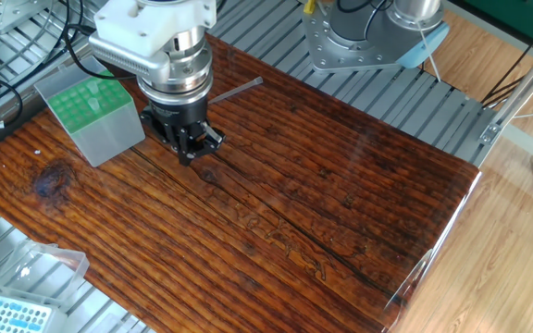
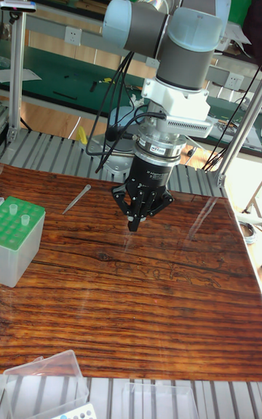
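Observation:
My gripper (image 2: 133, 222) points down above the brown wooden board (image 2: 147, 302), its black fingers drawn together at the tips. Nothing shows between them, and they look shut. In exterior view 2 the same gripper (image 1: 192, 153) stands just right of a frosted box (image 1: 109, 137) with a green perforated top (image 1: 86, 100), apart from it. A thin translucent pipette (image 2: 78, 198) lies on the board behind and to the left of the gripper in exterior view 3. Part of that pipette (image 1: 239, 90) is hidden behind the wrist in exterior view 2.
A clear lidded case (image 1: 40, 268) and a white rack with blue spots (image 1: 12, 314) sit on the metal slats off the board's near left edge. The arm's base plate (image 1: 354, 46) is behind the board. The board's right half is bare.

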